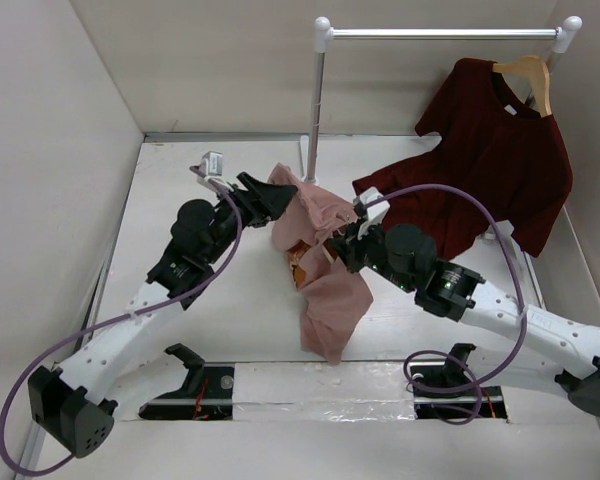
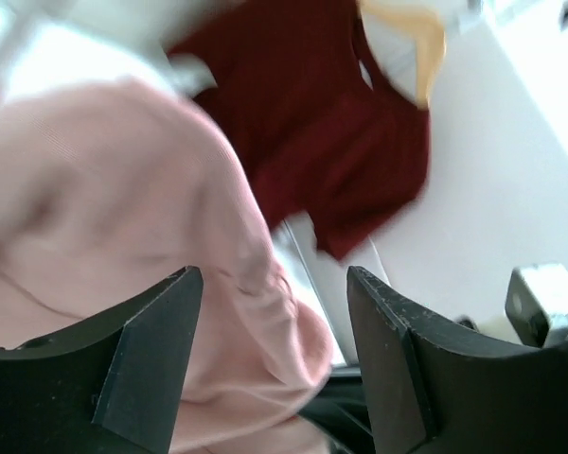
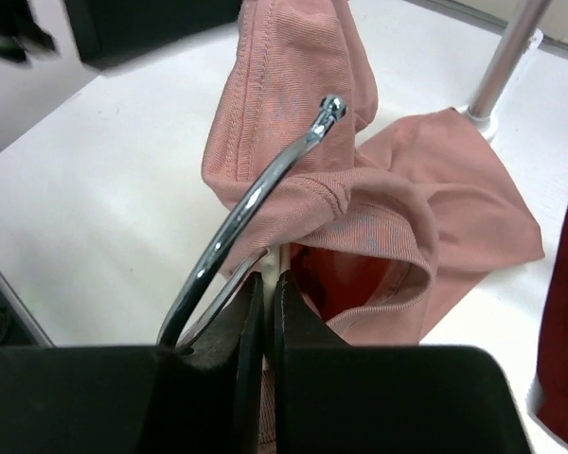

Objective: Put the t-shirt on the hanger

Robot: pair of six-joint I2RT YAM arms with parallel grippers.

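Note:
A pink t-shirt [image 1: 335, 305] hangs crumpled between both arms, part of it on the white floor. My right gripper is shut on a hanger, whose metal hook [image 3: 265, 184] rises out of the shirt with a pale body below, partly hidden in cloth. My left gripper is part open at the shirt's upper part [image 2: 142, 180], with a pink fold between or just beyond its fingers; it does not appear to be gripping it. The left wrist view is blurred.
A dark red t-shirt [image 1: 460, 180] on a wooden hanger hangs at the right of the metal rack [image 1: 430, 33]. The rack's left post [image 1: 315, 120] stands just behind the pink shirt. Bare floor [image 1: 160, 200] is free at the left.

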